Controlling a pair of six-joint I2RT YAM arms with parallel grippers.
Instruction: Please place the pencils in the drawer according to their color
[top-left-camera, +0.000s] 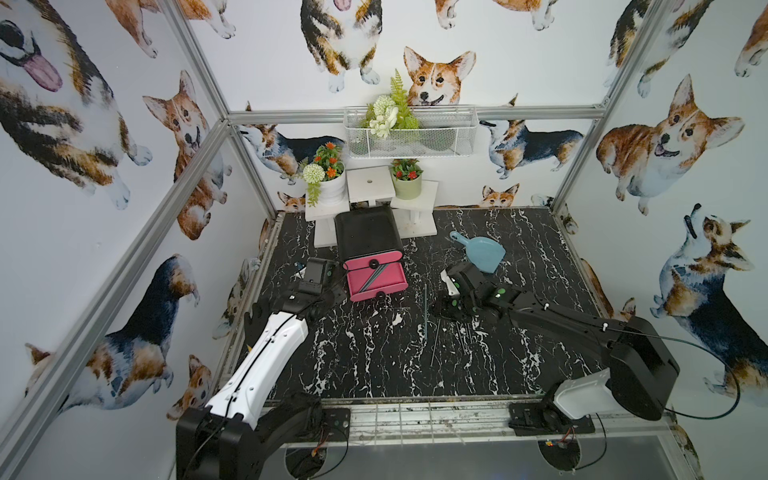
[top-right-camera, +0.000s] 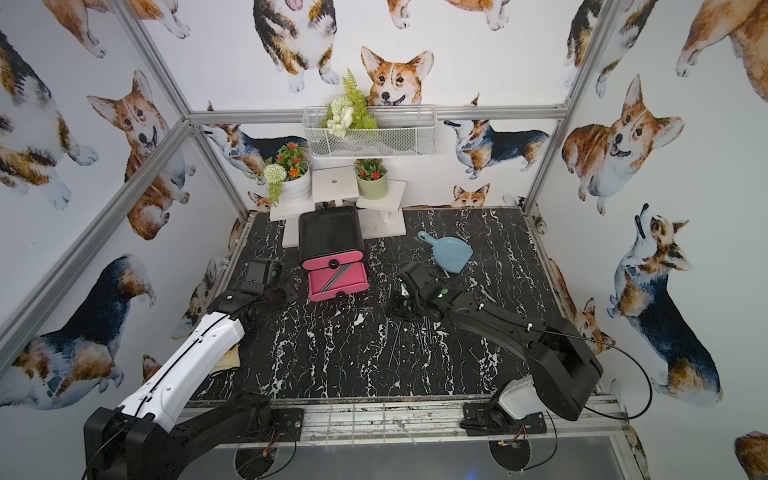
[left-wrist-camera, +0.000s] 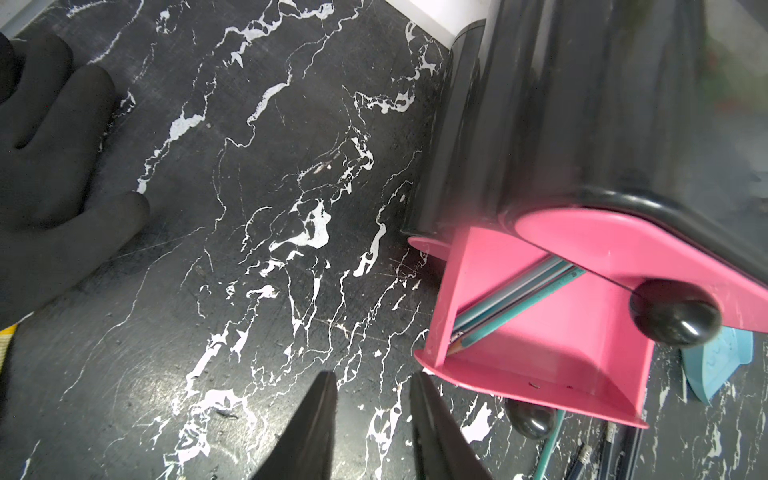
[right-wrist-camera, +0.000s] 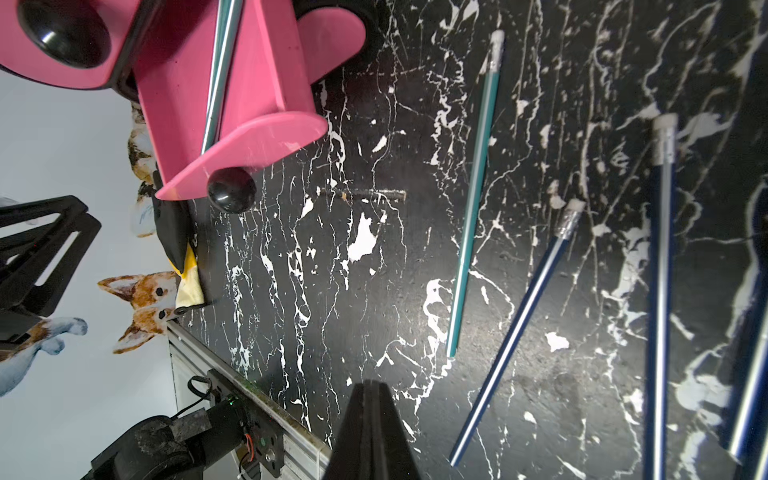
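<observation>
A pink drawer (top-left-camera: 392, 285) stands pulled out of the black box (top-left-camera: 368, 234), with green pencils (left-wrist-camera: 520, 308) lying slanted inside it. On the table right of the drawer lie a green pencil (right-wrist-camera: 475, 208) and several dark blue pencils, among them a slanted one (right-wrist-camera: 516, 332) and a straighter one (right-wrist-camera: 661, 296). Left of the box, my left gripper is partly open over bare table, its fingers apart with nothing between them. My right gripper has its fingertips together near the loose pencils, nothing visible between them.
A light blue dustpan (top-left-camera: 485, 253) lies behind the right arm. Potted plants (top-left-camera: 406, 177) on white stands rise behind the box. A black glove (left-wrist-camera: 56, 160) rests at the table's left side. Table left of the drawer is clear.
</observation>
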